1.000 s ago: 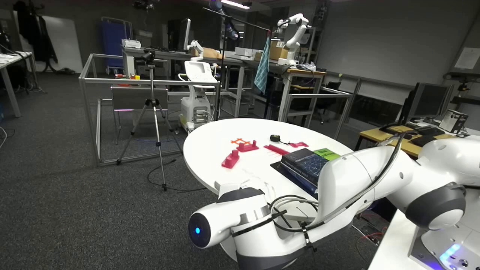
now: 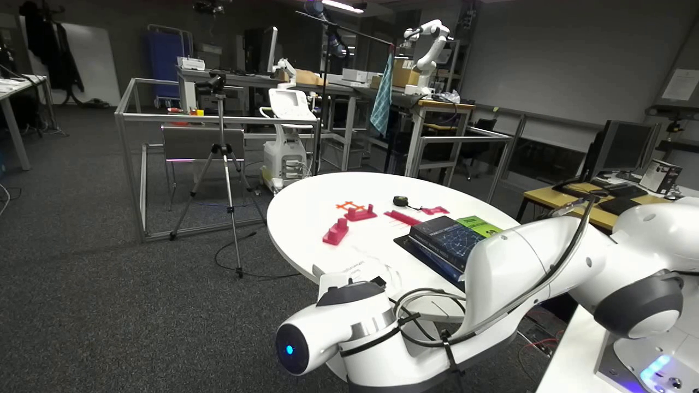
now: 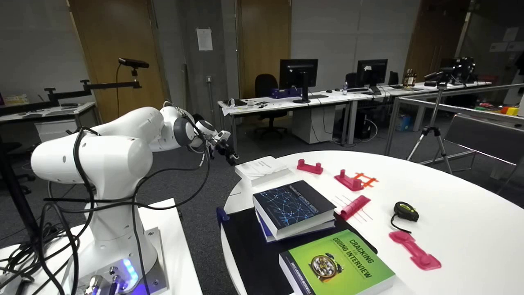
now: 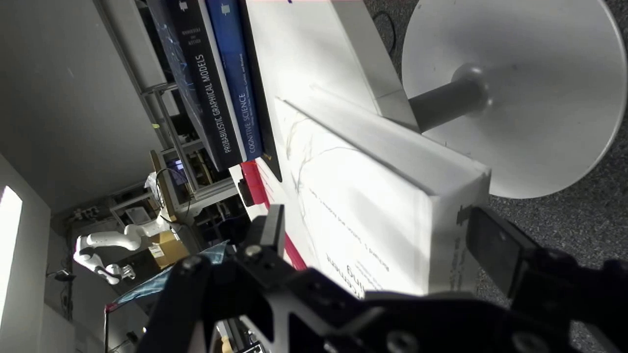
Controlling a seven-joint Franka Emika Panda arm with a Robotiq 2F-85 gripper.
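A thick white book [image 4: 365, 194] lies at the rim of the round white table [image 4: 306, 41], its near end reaching past the edge in the wrist view. My gripper is open at that end. One finger [image 4: 272, 229] appears over the cover side and the other finger [image 4: 494, 247] by the spine side; no grip on the book shows. From the second exterior view, the gripper [image 3: 231, 156] is just off the table, left of the white book [image 3: 263, 168]. The arm hides the fingers in the first exterior view.
A dark book [image 3: 294, 204] rests on a blue one over a black mat [image 3: 240, 246], beside a green book [image 3: 339, 265]. Pink parts [image 3: 309, 166] and a tape measure [image 3: 406, 211] occupy the far side.
My wrist and forearm have shifted slightly lower in the first exterior view. The books and pink parts on the table stay where they were.
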